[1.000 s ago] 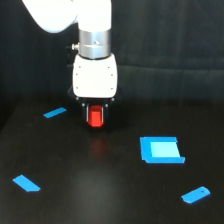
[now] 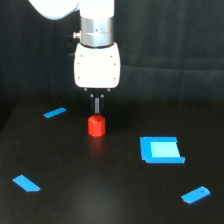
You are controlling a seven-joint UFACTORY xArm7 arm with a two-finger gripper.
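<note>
A small red object [image 2: 96, 126] is at centre left in the camera view, directly below my gripper [image 2: 97, 110]. The fingers stand close together, and their tips reach the object's top edge. Whether they pinch part of it or only stand behind or above it, I cannot tell. The white hand [image 2: 97, 68] points straight down. Against the dark surface, it is unclear whether the red object rests on the table or hangs just above it.
A light blue square [image 2: 164, 149] framed in blue tape lies on the dark table to the right. Blue tape strips mark the left rear [image 2: 55, 112], left front [image 2: 26, 183] and right front [image 2: 196, 195]. The front middle is clear.
The fingers, wide apart around the red object a second ago, are now close together. Hand and red object both appear slightly different in place: the hand higher, the object lower in the picture.
</note>
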